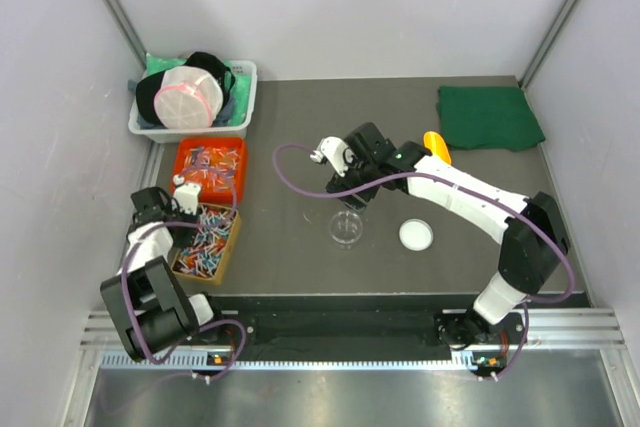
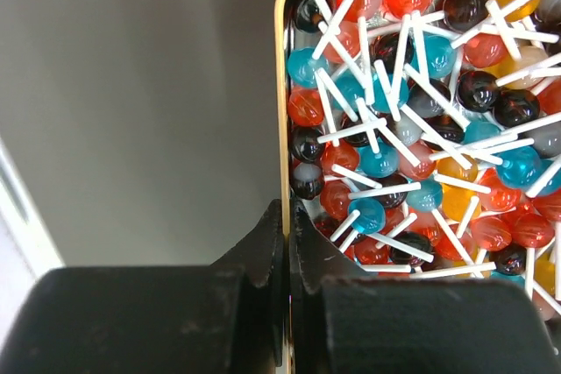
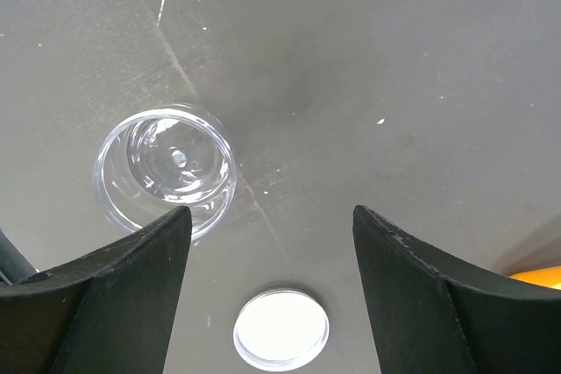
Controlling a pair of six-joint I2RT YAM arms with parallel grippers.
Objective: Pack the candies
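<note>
A gold-rimmed box (image 2: 283,111) full of lollipops (image 2: 403,102) in red, blue, black and orange has its side wall pinched by my left gripper. From above, that box (image 1: 235,242) sits at the left, in front of an orange-red bin (image 1: 239,159) of more sweets. A clear empty jar (image 3: 165,168) stands with its mouth up in the right wrist view, a white round lid (image 3: 281,328) lying near it. Over the table by the jar, my right gripper is open with nothing between its fingers.
At the back left a white basket (image 1: 250,97) holds hats and cloth. A folded green cloth (image 1: 490,117) and a yellow item (image 1: 437,147) lie at the right. Bare table (image 1: 290,177) separates the box from the jar.
</note>
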